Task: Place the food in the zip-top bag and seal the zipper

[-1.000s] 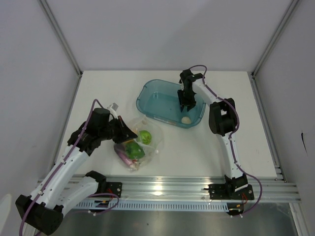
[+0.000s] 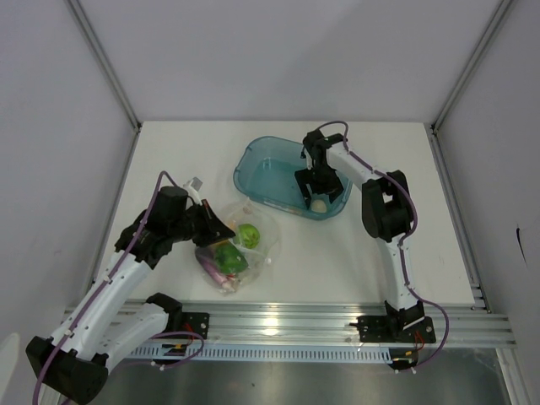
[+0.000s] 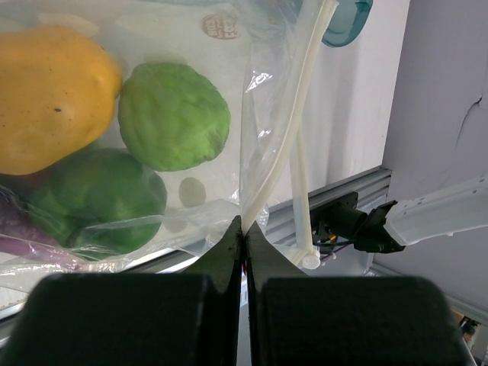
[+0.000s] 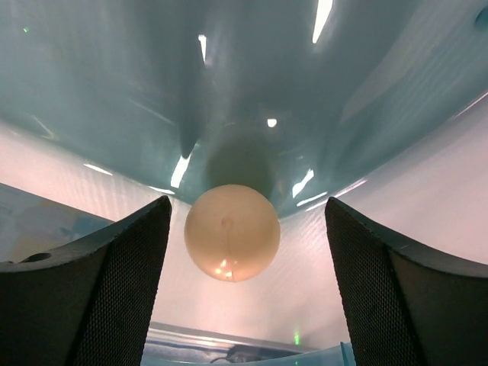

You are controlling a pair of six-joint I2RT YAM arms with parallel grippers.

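Note:
The zip top bag (image 2: 253,253) holds a yellow food (image 3: 49,99), a green cabbage-like item (image 3: 171,114), a darker green pepper (image 3: 99,202) and a purple item (image 2: 215,270). My left gripper is shut at the bag's zipper edge (image 3: 282,145), pinching its thin strip. My right gripper is open inside the teal bin (image 2: 270,173), with a round pale beige item (image 4: 232,236) between its fingers, apparently not gripped.
The teal bin stands at the back centre-right, behind and right of the bag. The white table is clear at the back left and front right.
My right gripper has moved toward the front of the bin, over the round beige item, with its fingers apart. The left arm and bag are unchanged.

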